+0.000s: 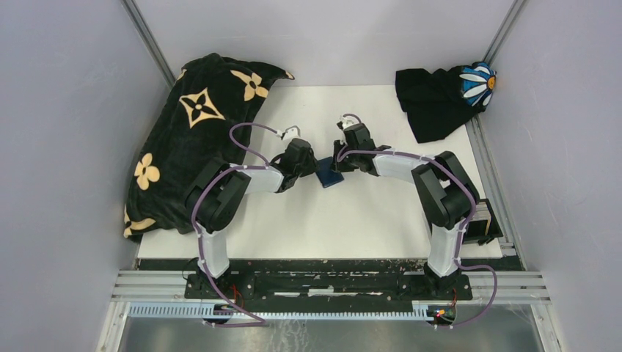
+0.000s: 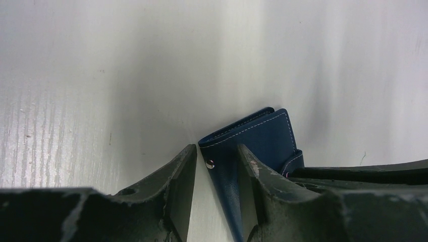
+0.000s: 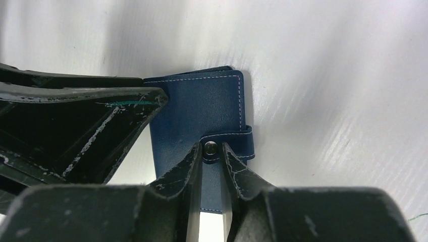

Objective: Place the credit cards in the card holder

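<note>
The navy card holder (image 1: 330, 177) lies flat in the middle of the table, between my two grippers. White stitching runs along its edges. In the right wrist view a strap (image 3: 235, 141) comes over one long edge, with a silver snap on its end. My right gripper is part open over that strap, and the snap shows in the narrow gap. My left gripper is also part open, at a corner of the holder where a metal stud (image 2: 210, 164) shows between the fingers. Whether either gripper touches the holder is unclear. No card can be clearly made out.
A black tray (image 1: 496, 224) with something pale in it sits at the right edge, partly behind my right arm. A dark patterned cushion (image 1: 199, 136) fills the left side, and black cloth (image 1: 433, 110) lies back right. The front middle of the table is clear.
</note>
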